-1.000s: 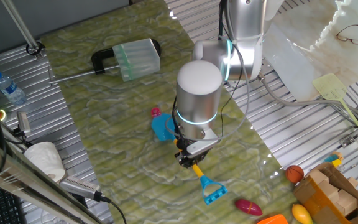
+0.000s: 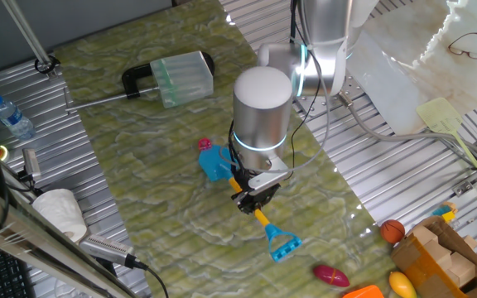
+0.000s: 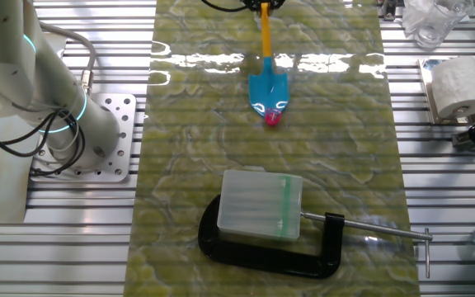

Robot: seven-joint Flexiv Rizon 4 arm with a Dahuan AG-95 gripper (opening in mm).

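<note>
A toy shovel with a blue blade (image 3: 268, 89), a yellow shaft (image 3: 265, 33) and a blue D-shaped handle (image 2: 282, 246) extends across the green marbled mat. My gripper (image 2: 253, 201) is shut on the yellow shaft, between blade and handle; its fingers are dark and partly hidden by the wrist. At the blade's tip is a small pink-red object (image 3: 273, 119), touching or overlapping the blade. Only the bottom of the gripper shows at the top edge of exterior view 2. I cannot tell whether the shovel touches the mat.
A black clamp (image 3: 270, 258) with a translucent box (image 3: 260, 205) in it lies on the mat. Near the front right are a purple oval toy (image 2: 330, 276), a basketball toy (image 2: 392, 231) and a cardboard box (image 2: 441, 263). Mat left of the shovel is clear.
Gripper, shovel and the small pink-red object have shifted together slightly toward the upper left in exterior view 1. The clamp and box have stayed put.
</note>
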